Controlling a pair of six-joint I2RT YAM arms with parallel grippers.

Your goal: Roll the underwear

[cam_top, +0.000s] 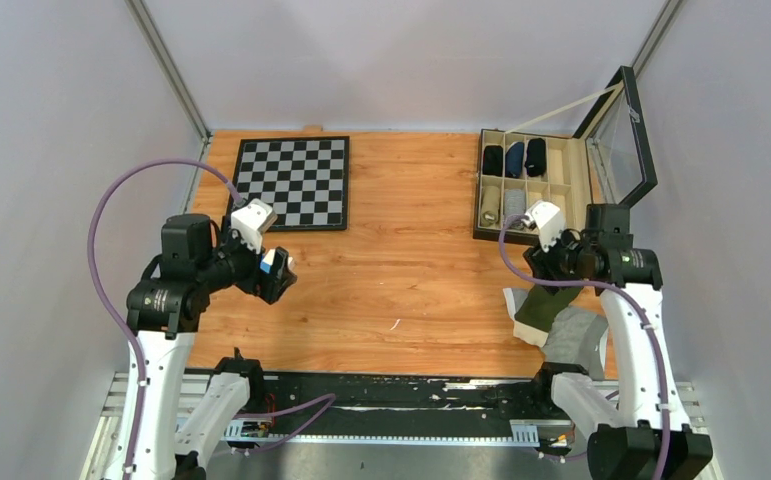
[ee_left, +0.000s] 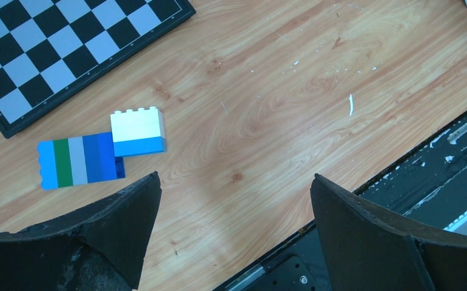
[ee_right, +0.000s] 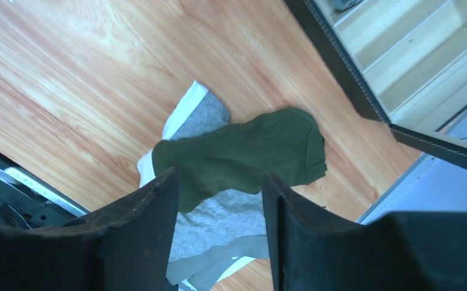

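A dark green garment lies loosely across grey pieces of underwear at the right front of the table, spread unevenly in the right wrist view. My right gripper is over this pile, its fingers apart with nothing visibly held between them. At the left side, my left gripper stands open and empty above bare wood.
A divided box with rolled cloths and a raised lid stands at the back right. A chessboard lies back left, with toy bricks near it. The middle of the table is clear.
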